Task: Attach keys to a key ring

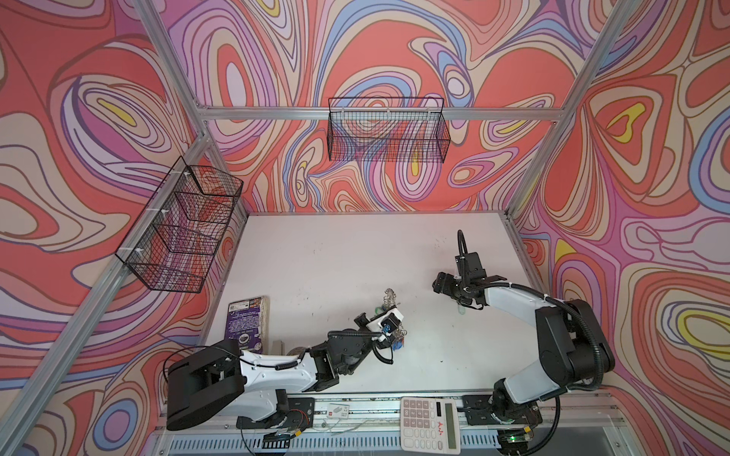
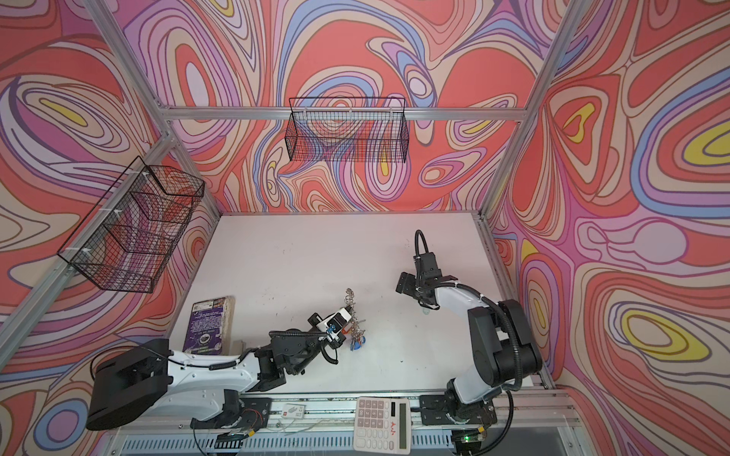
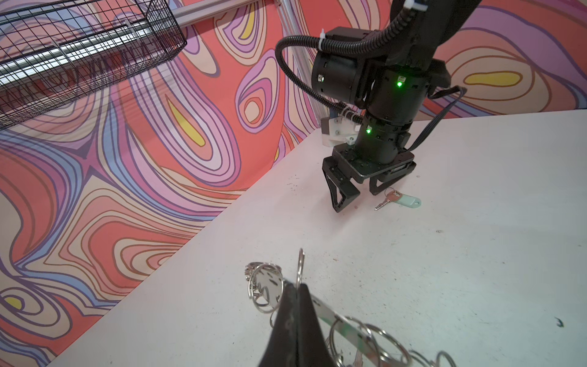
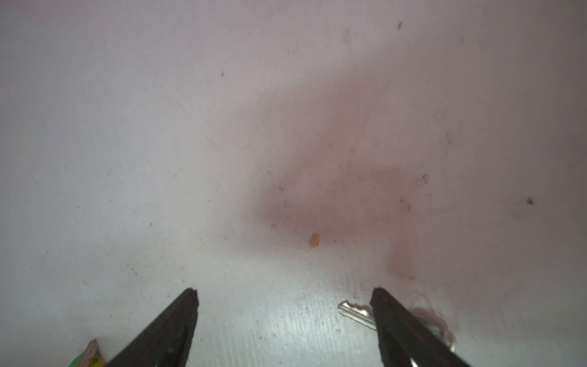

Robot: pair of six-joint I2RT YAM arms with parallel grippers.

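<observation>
My left gripper is shut, with a thin metal ring [image 3: 300,264] edge-on between its tips. A string of wire rings [image 3: 367,342] runs to either side of it, and shiny links [image 1: 390,296] show just beyond that gripper in the top left view. My right gripper is open low over the table with nothing between its fingers. A silver key [image 4: 353,313] lies partly behind the right-hand finger [image 4: 391,324]. Its small ring and pale translucent tag [image 3: 408,200] lie on the table beside the gripper.
A purple box [image 1: 247,323] stands at the left, partly behind the left arm. A calculator [image 1: 429,425] sits at the front edge. Wire baskets [image 1: 388,136] hang on the frame. The table's back and middle are bare. A green-yellow scrap [image 4: 89,356] shows at lower left.
</observation>
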